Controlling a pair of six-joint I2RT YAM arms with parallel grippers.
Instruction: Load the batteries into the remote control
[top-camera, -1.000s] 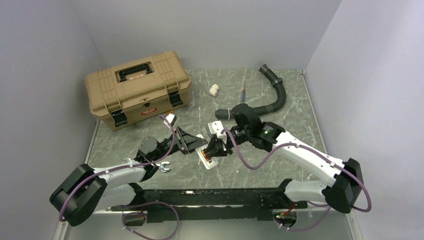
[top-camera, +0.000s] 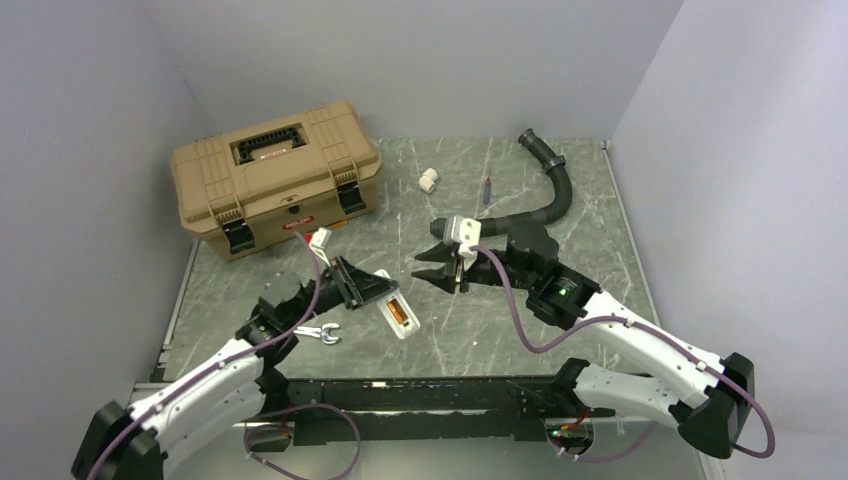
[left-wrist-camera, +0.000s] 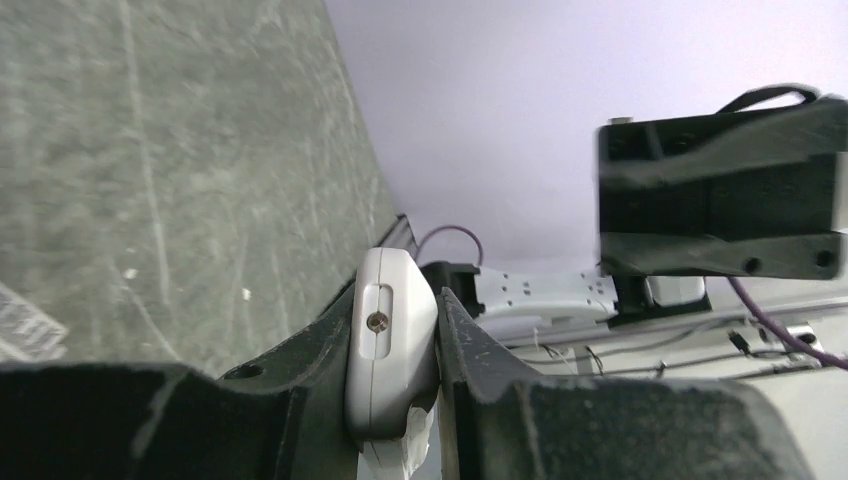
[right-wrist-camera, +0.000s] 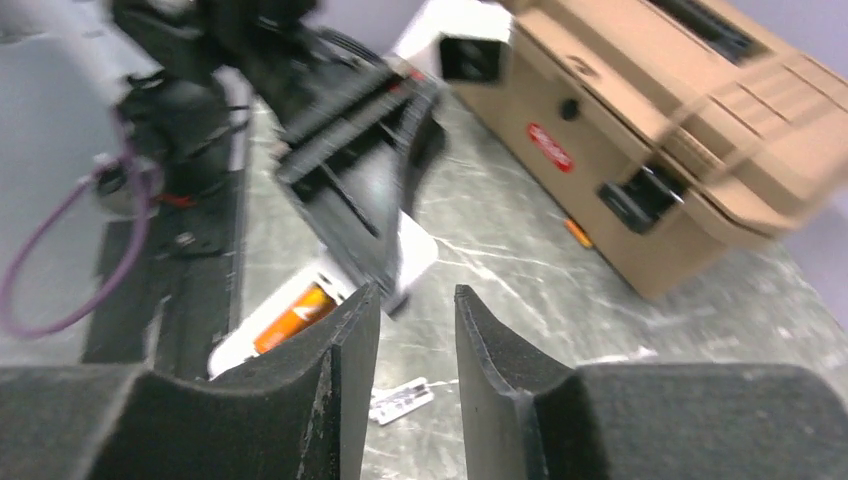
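Note:
The white remote (top-camera: 405, 320) is held in my left gripper (top-camera: 383, 285), its battery compartment facing up with an orange battery (top-camera: 395, 309) inside. In the left wrist view the left fingers are shut on the remote's white body (left-wrist-camera: 393, 340). My right gripper (top-camera: 430, 267) is to the right, apart from the remote; in the right wrist view a narrow gap shows between its fingers, with nothing seen between them. The remote's orange battery (right-wrist-camera: 295, 318) shows there too, partly behind the left gripper.
A tan toolbox (top-camera: 270, 180) fills the back left. A black hose (top-camera: 545, 205), small white fittings (top-camera: 428, 180) and a screwdriver (top-camera: 487, 190) lie at the back right. A wrench (top-camera: 322, 333) lies left of the remote.
My right gripper has withdrawn up and to the right from the remote. The left gripper and remote have shifted slightly left.

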